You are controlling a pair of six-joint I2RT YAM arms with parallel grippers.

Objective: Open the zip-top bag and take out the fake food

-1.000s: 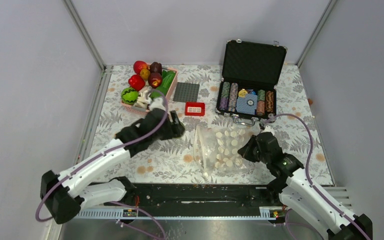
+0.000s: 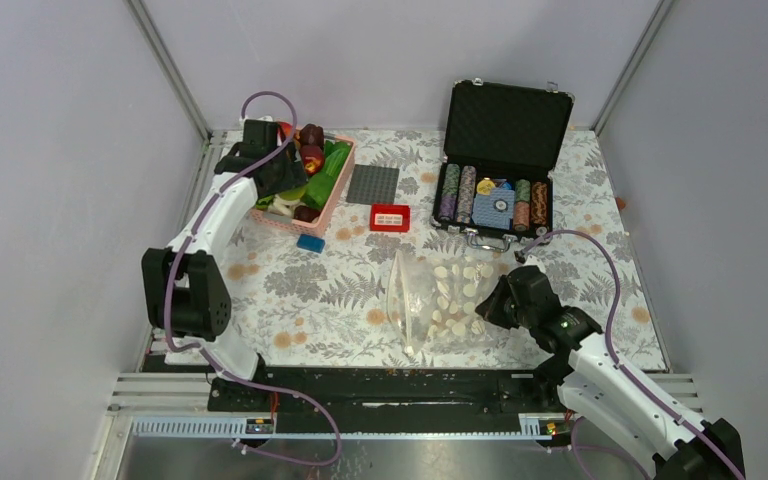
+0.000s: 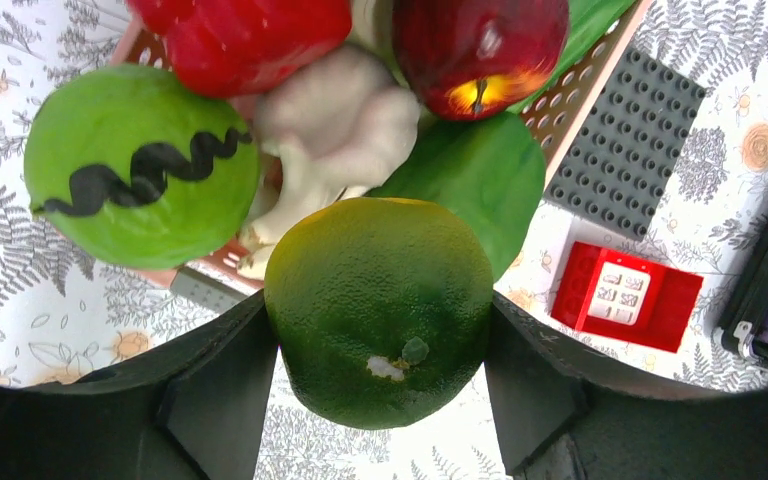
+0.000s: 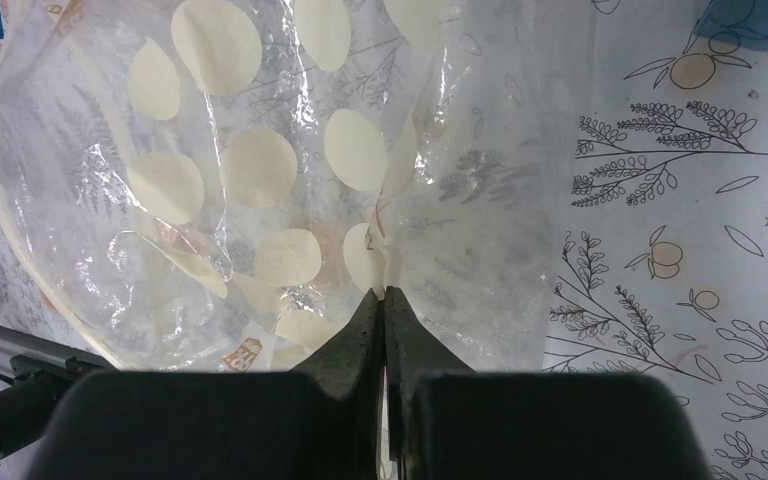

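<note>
A round green fruit with a yellowish top [image 3: 380, 310] is squeezed between the fingers of my left gripper [image 2: 295, 178], above the pink basket [image 2: 332, 197]. Beneath it the basket is full of fake food: a striped watermelon [image 3: 140, 165], a garlic [image 3: 335, 115], a red pepper [image 3: 260, 40] and a dark red apple [image 3: 480, 50]. The clear zip bag [image 2: 450, 300] lies on the table, printed with cream dots; no food shows inside. My right gripper is shut at the bag, its tips meeting on a fold of the thin plastic.
Right of the basket lie a grey studded plate [image 2: 373, 184] and a red box [image 2: 390, 218]. A small blue block [image 2: 311, 243] sits before the basket. An open black case [image 2: 505, 125] with chips stands back right. Front left of the table is clear.
My left gripper has swung from the middle-left of the table back and left to over the basket, carrying the green fruit. The right arm and the bag look unchanged.
</note>
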